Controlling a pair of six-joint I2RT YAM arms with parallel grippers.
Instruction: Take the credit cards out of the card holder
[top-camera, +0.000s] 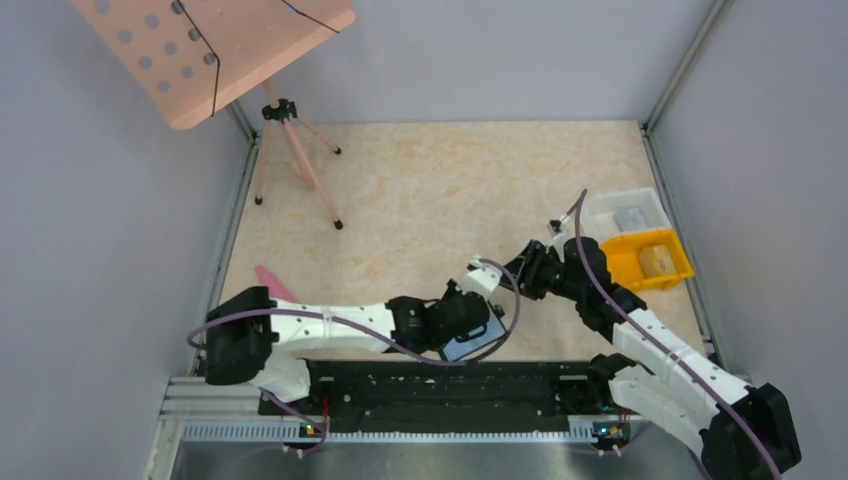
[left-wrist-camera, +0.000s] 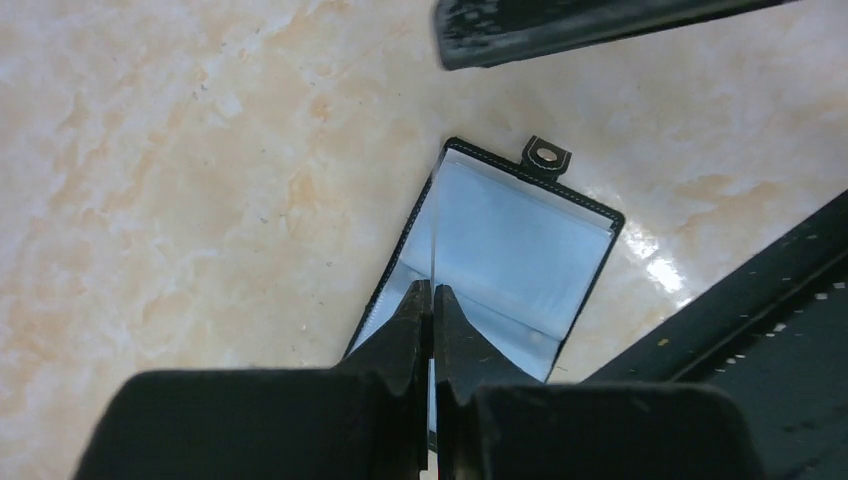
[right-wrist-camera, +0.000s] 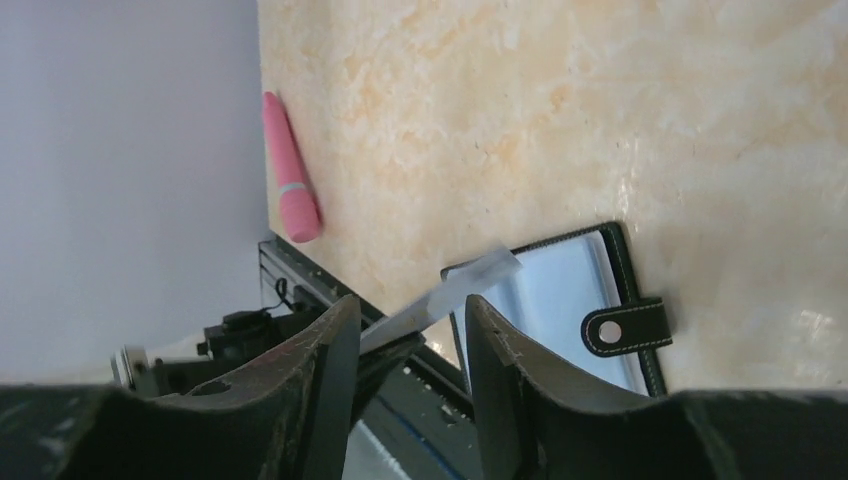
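On the table lies a black-edged card holder (left-wrist-camera: 520, 245) with pale blue inner pages and a snap tab (right-wrist-camera: 628, 328). My left gripper is shut above it. A thin, silvery-white card sticks out from its fingertips, appearing edge-on as a fine line in the left wrist view. Facing it, my right gripper stands part open. In the right wrist view the card crosses the space between its fingers, but no contact with either shows. One dark right finger (left-wrist-camera: 560, 30) shows at the top of the left wrist view.
A white bin (top-camera: 625, 212) and an orange bin (top-camera: 622, 265), each with something inside, stand at the right. A pink cylinder (right-wrist-camera: 285, 165) lies at the left. Tripod legs (top-camera: 305, 170) stand at the back left; the table's middle is clear.
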